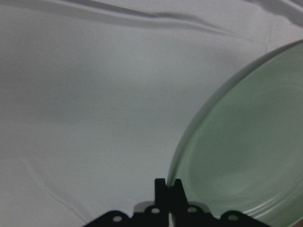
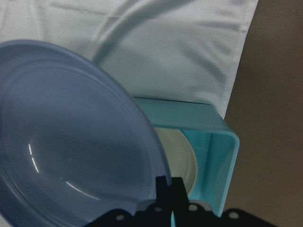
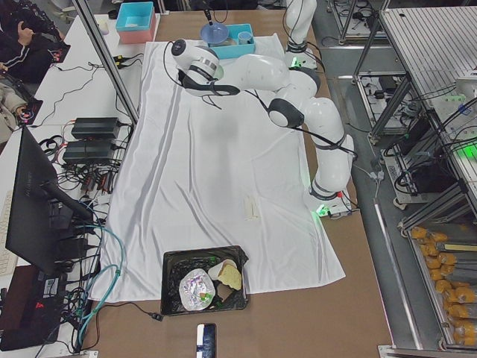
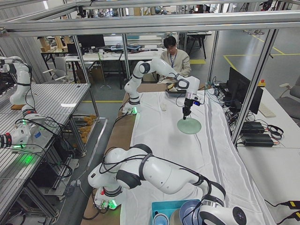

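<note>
My left gripper is shut on the rim of a pale green plate (image 1: pixel 241 142). In the camera right view this plate (image 4: pixel 189 126) is held well above the white cloth; the camera left view mostly hides it behind the arm. My right gripper is shut on the rim of a blue plate (image 2: pixel 71 137). This plate (image 3: pixel 212 33) is above the turquoise bin (image 2: pixel 218 165) at the cloth's far end in the camera left view, partly over a cream dish (image 2: pixel 180 156) inside the bin.
A black tray (image 3: pixel 171 276) with foil and other items lies at the cloth's other end. A small pale item (image 3: pixel 250 209) rests on the cloth. The middle of the cloth is largely clear. A monitor (image 3: pixel 33 209) and cables stand beside the table.
</note>
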